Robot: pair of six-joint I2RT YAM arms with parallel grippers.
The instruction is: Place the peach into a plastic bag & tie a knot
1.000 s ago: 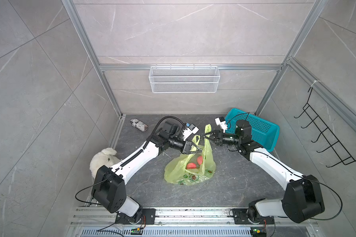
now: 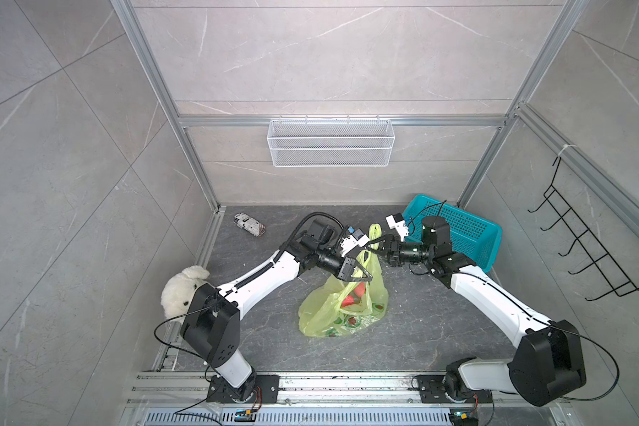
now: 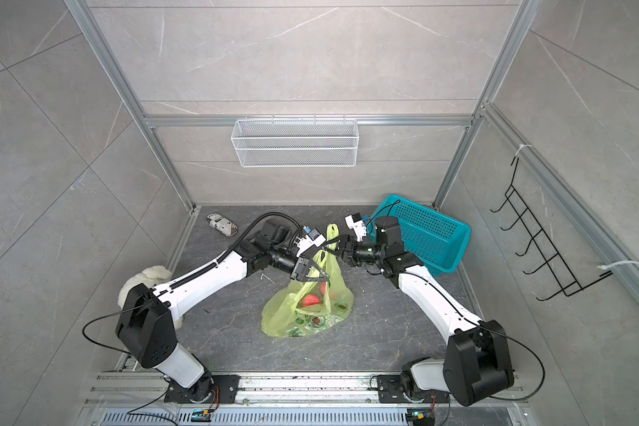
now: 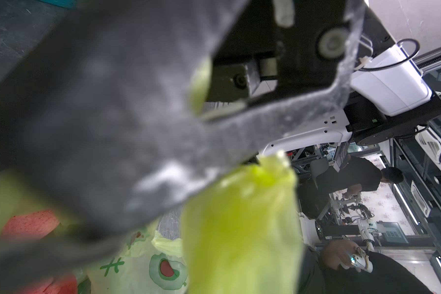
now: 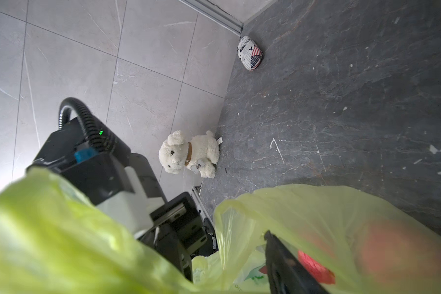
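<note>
A translucent yellow-green plastic bag stands mid-floor with red peaches showing inside, its handles pulled upward. My left gripper is at the upper part of the bag; it is shut, and bag film shows beside its blurred body in the left wrist view, though whether any lies between the fingers is unclear. My right gripper is just right of it at the top of the upright handles; in the right wrist view one black finger shows among the film, and the rest is hidden.
A teal basket sits at the back right, a patterned shoe-like object at the back left, a white plush dog by the left wall. A wire shelf hangs on the back wall. Floor around the bag is clear.
Over the last second my left gripper has moved right toward the right one, drawing the bag's top together. My right gripper has shifted only slightly.
</note>
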